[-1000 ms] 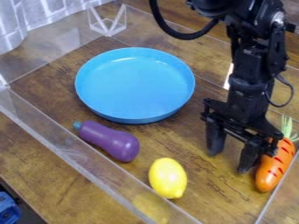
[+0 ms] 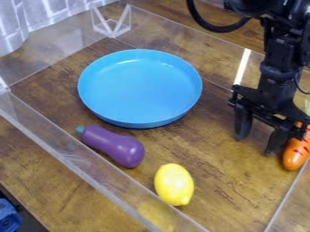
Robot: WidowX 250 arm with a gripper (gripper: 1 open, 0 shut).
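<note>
The black gripper (image 2: 266, 127) hangs low at the right of the view, its fingers close to the table beside an orange carrot (image 2: 293, 154), which lies at the right edge, partly behind the gripper. Whether anything is between the fingers is hard to tell.
A blue bowl (image 2: 140, 84) sits at the upper left. A purple eggplant (image 2: 111, 143) lies below it, and a yellow lemon (image 2: 175, 185) near the bottom middle. A clear barrier (image 2: 61, 145) runs along the left. The middle of the wooden table is open.
The gripper has moved right and slightly up in the view. The carrot has shifted a little to the right and up along with it, now more hidden behind the gripper.
</note>
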